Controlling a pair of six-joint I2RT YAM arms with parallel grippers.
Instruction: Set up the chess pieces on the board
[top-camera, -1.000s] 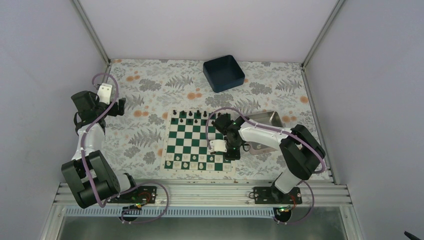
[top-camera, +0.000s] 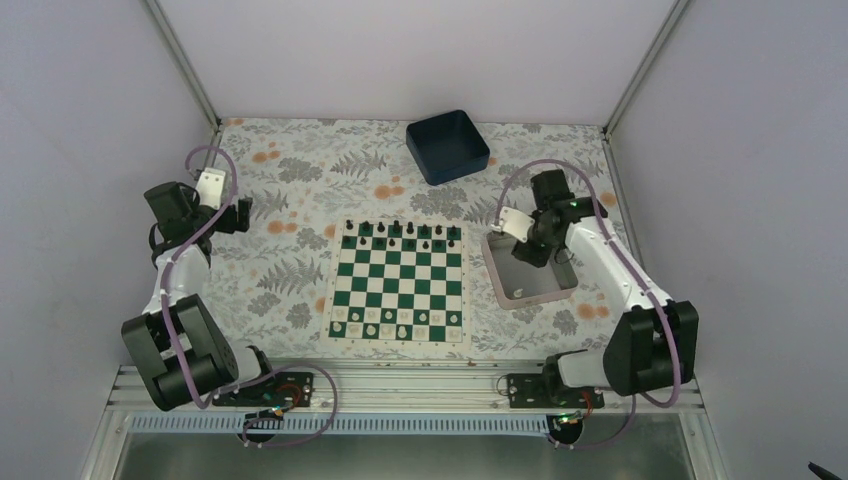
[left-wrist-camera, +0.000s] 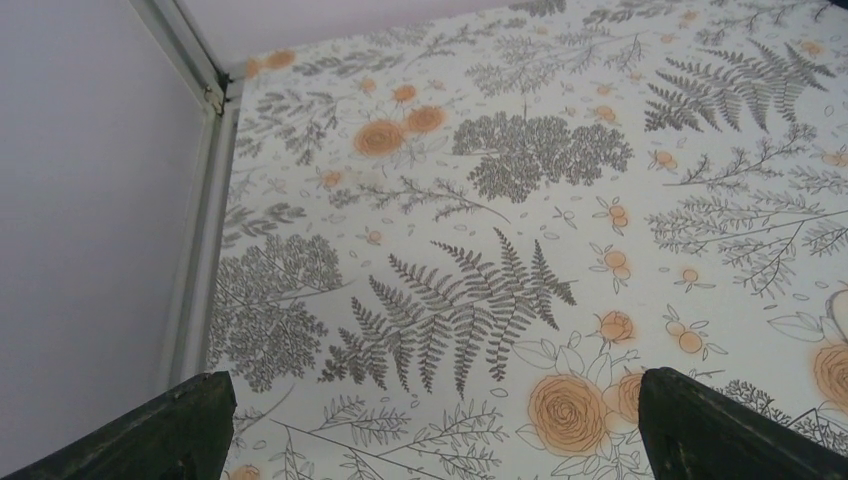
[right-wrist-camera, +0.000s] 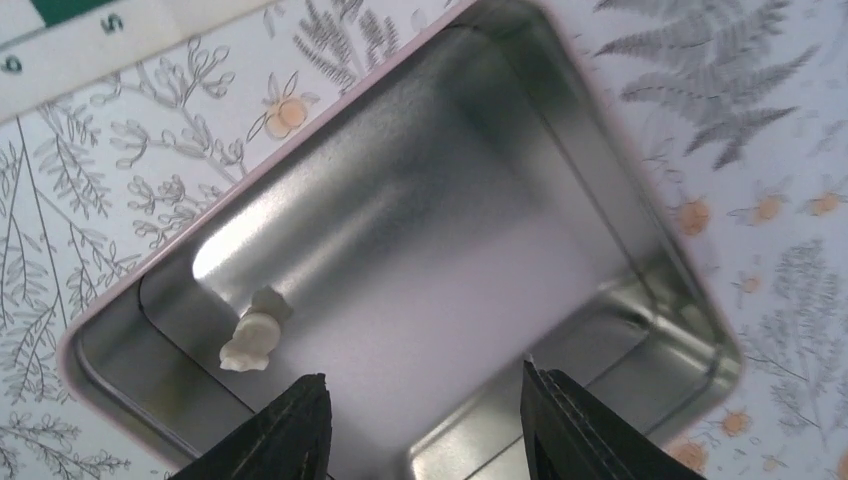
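Observation:
The green-and-white chessboard (top-camera: 400, 270) lies in the middle of the table. Black pieces (top-camera: 396, 228) stand along its far side, and small white pieces (top-camera: 404, 317) occupy the near rows; single pieces are hard to make out there. To the board's right is a grey tray (right-wrist-camera: 440, 250) with one white piece (right-wrist-camera: 255, 335) lying on its side near a wall. Above this tray hangs my right gripper, open, with nothing between its fingers; the piece is ahead and left of them. Far off at the left, my left gripper is open and empty over bare table.
An empty-looking dark blue bin (top-camera: 447, 150) stands at the back, beyond the board. The tray's raised rim (right-wrist-camera: 270, 155) surrounds the white piece. Patterned tabletop (top-camera: 285, 270) between my left arm and the board is clear.
My right arm has swung from the board's near right corner to the right, over the grey tray. The left arm stays where it was.

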